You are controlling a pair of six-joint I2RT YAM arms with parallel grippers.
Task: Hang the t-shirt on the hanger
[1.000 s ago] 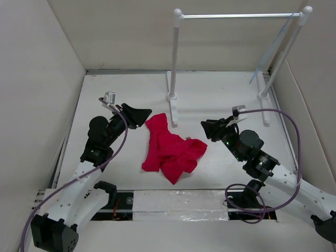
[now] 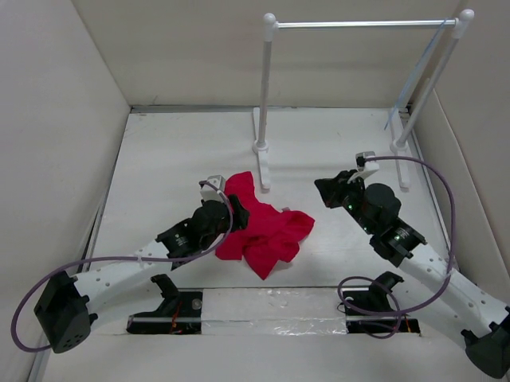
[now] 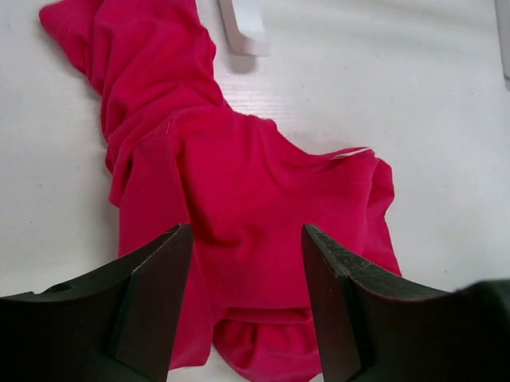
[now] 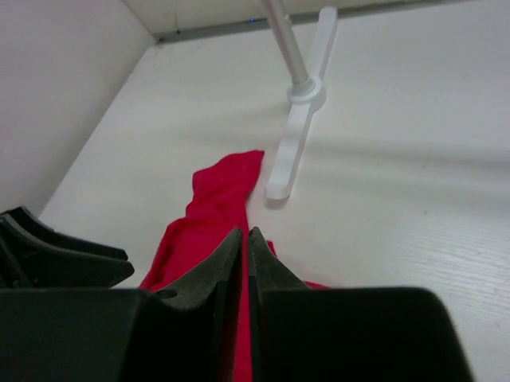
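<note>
The red t-shirt (image 2: pixel 267 231) lies crumpled on the white floor between the arms. Above its left part is my left gripper (image 2: pixel 233 212), pointing down; in the left wrist view its fingers (image 3: pixel 143 302) stand apart with only the shirt visible beneath. My right gripper (image 2: pixel 327 189) is over bare floor right of the shirt; in the right wrist view its fingertips look very close, and I cannot tell how far they part. A thin blue hanger (image 2: pixel 416 68) is at the right end of the rack's rail (image 2: pixel 355 25).
The white rack's feet (image 2: pixel 264 167) stand on the floor behind the shirt and at the right (image 2: pixel 402 171). Walls enclose the left, back and right sides. Bare floor lies left of the shirt and between the rack's feet.
My left gripper has moved right and down in the top view and is now over the shirt, pointing downward. My right gripper shifted slightly. The shirt looks unchanged.
</note>
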